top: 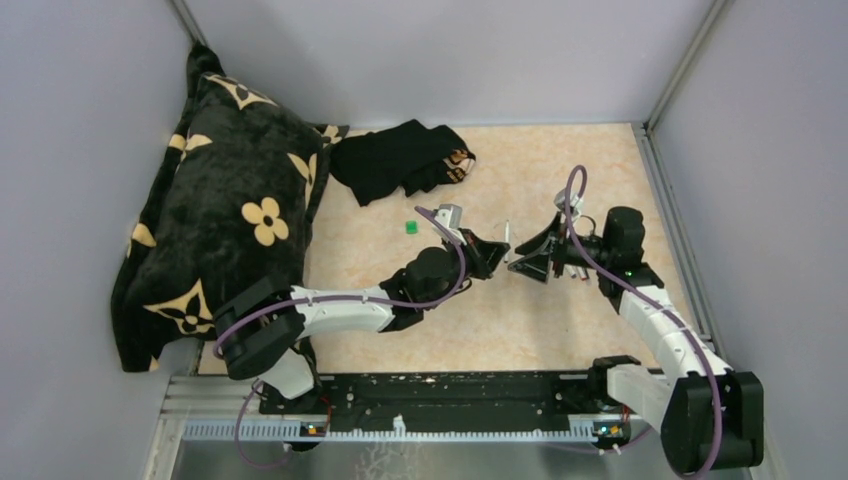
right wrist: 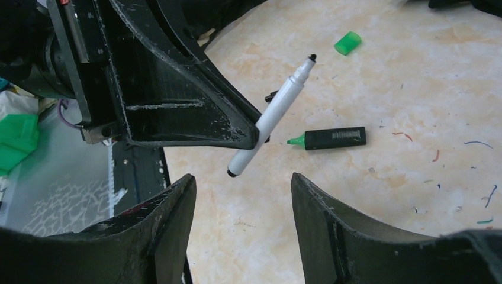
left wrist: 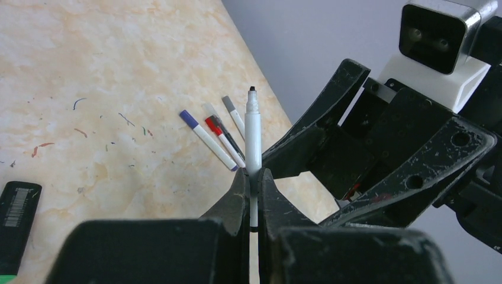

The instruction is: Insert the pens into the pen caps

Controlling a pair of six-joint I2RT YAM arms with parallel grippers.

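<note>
In the left wrist view an uncapped white pen with a black tip stands pinched in my left gripper, which is shut on it. My right gripper is open, close to the pen's right side in the top view. Seen from the right wrist, the pen slants across, its lower end just above the gap between the right fingers, with nothing gripped there. A black-bodied green marker lies uncapped on the table. Its green cap lies separately.
Several pens lie together at the right side of the table, among them a purple-capped one and a red-capped one. A black cloth covers the back left; a large dark cushion fills the left side.
</note>
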